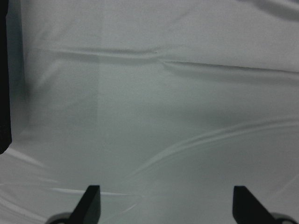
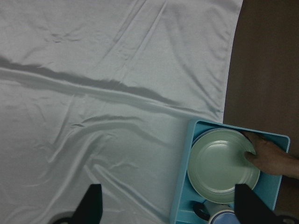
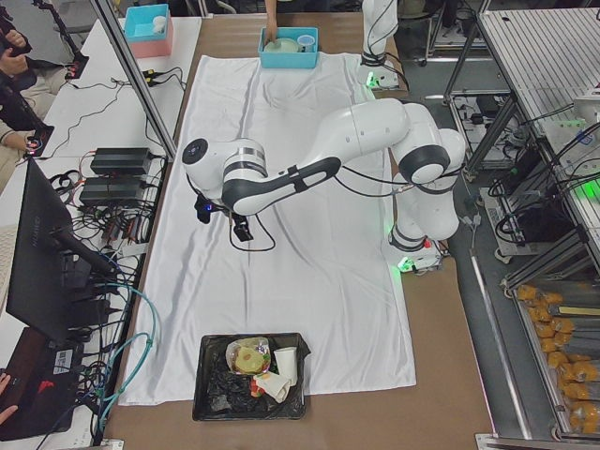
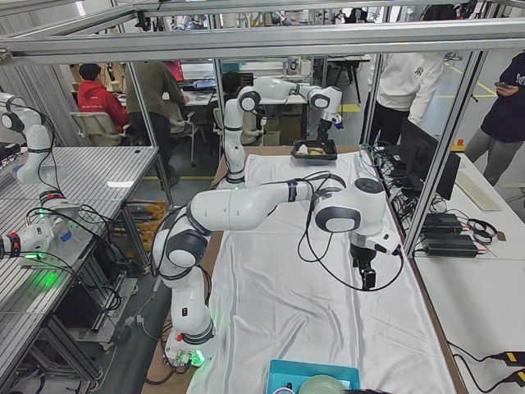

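Note:
My left gripper stands open over bare white cloth in the left wrist view; in the camera left view its arm spans the middle, above the cloth (image 3: 281,300). My right gripper is open, high over the cloth beside a blue bin (image 2: 180,191). The bin holds pale green plates (image 2: 217,163) and a mug (image 2: 217,214). A person's hand (image 2: 268,156) grips the plates' right rim.
A black tray (image 3: 216,394) with packaging and food-like items stands at the opposite end of the cloth. A monitor (image 3: 37,253) and cables line one side. Much of the cloth is clear.

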